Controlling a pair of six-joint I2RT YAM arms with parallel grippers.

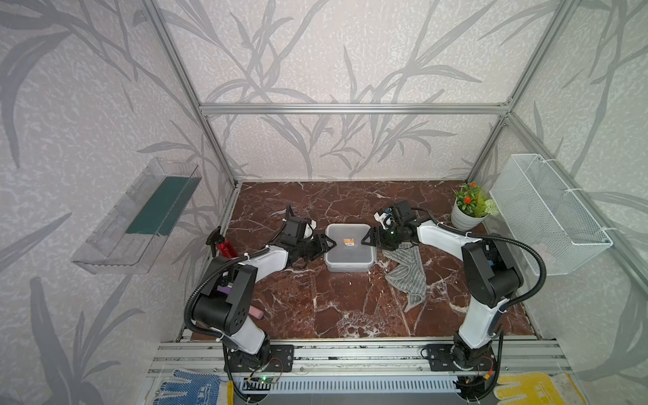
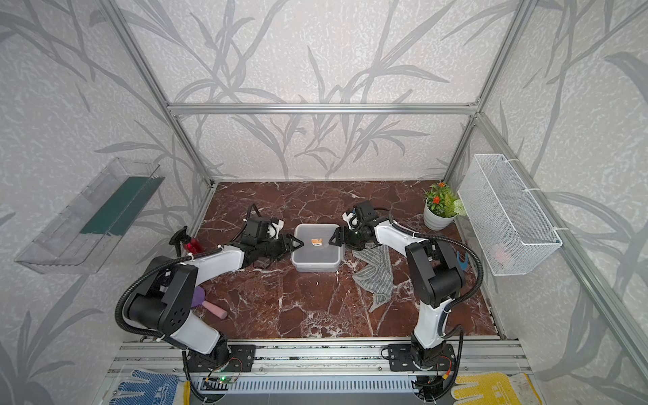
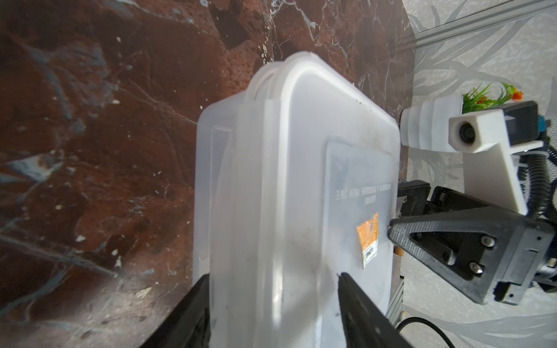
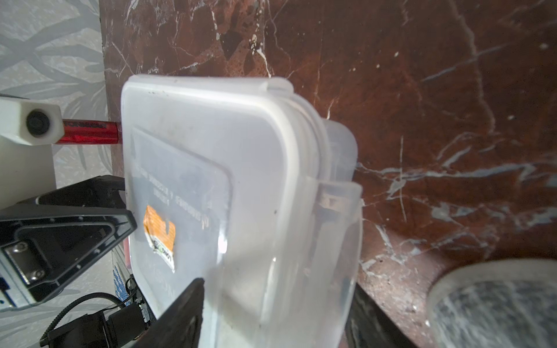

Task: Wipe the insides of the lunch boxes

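A translucent lidded lunch box (image 1: 350, 253) with a small orange sticker stands mid-table. My left gripper (image 1: 325, 242) is at its left side and my right gripper (image 1: 369, 236) at its right, opposite each other. In both wrist views each gripper's fingers are part open around the edge of the box; whether they press on it I cannot tell. A grey striped cloth (image 1: 409, 276) lies to the right, partly under the right arm.
A plant pot (image 2: 437, 217) stands back right near a white wire basket (image 2: 511, 222). A red spray bottle (image 1: 224, 249) and pink-handled tool (image 2: 214, 308) are at left. The back of the table is otherwise clear.
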